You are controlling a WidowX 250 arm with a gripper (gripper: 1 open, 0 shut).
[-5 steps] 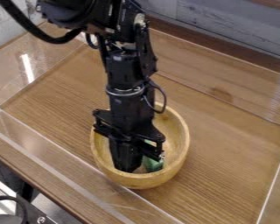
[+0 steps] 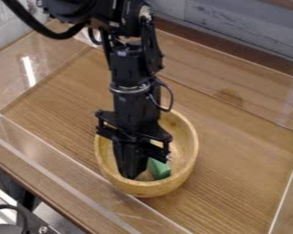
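Note:
My black gripper (image 2: 135, 155) reaches down from the top into a tan round bowl (image 2: 182, 155) in the middle of the wooden table. Its fingers are low inside the bowl, over its left and middle part. A small green object (image 2: 160, 168) lies in the bowl just right of the fingers. The arm hides part of the bowl and whatever is between the fingers, so I cannot tell if anything is held.
The wooden table (image 2: 234, 91) is mostly clear to the right and upper left. A pale wall (image 2: 222, 32) runs along the back. A cable hangs at the lower left beside the table's front edge.
My gripper has shifted very slightly within the bowl. Otherwise little differs.

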